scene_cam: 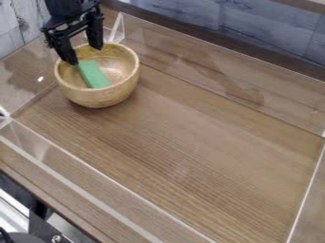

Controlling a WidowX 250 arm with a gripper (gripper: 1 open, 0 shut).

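A wooden bowl (120,84) sits at the upper left of the table, with a green block (94,76) lying inside it. My gripper (78,43) is above the back left of the bowl, open, its dark fingers pointing down near the rim. Whether it touches the bowl is hard to tell.
The wooden table (216,152) is bare across the middle, right and front. A white edge runs along the left and upper left, close to the bowl.
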